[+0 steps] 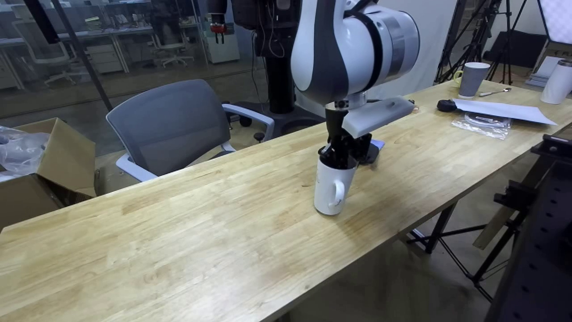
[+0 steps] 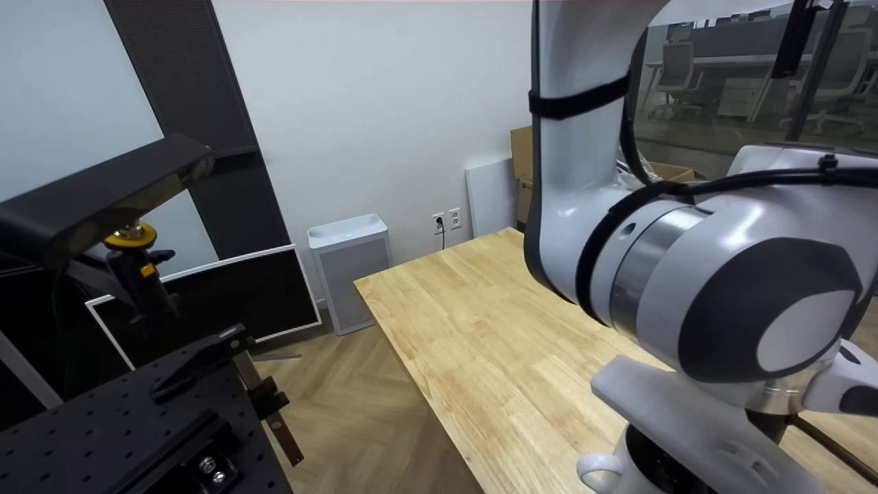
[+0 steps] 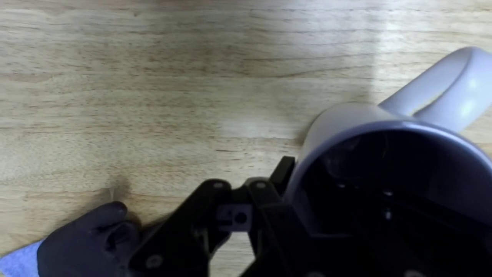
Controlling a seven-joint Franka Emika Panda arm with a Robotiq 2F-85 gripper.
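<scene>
A white mug with its handle toward the camera leans in exterior view 1, its top tipped to the right. Whether its base touches the table cannot be told. My black gripper comes down from above at the rim, shut on the mug's wall. In the wrist view one dark fingertip presses the outside of the mug, while the other finger is lost in the dark interior. Exterior view 2 catches only the mug's handle and part of its rim; the arm covers the rest.
Close behind the gripper lies a dark, soft-looking item with a blue part. Farther right on the table are a grey cup, paper, a plastic bag and a white tumbler. The table's left half is clear.
</scene>
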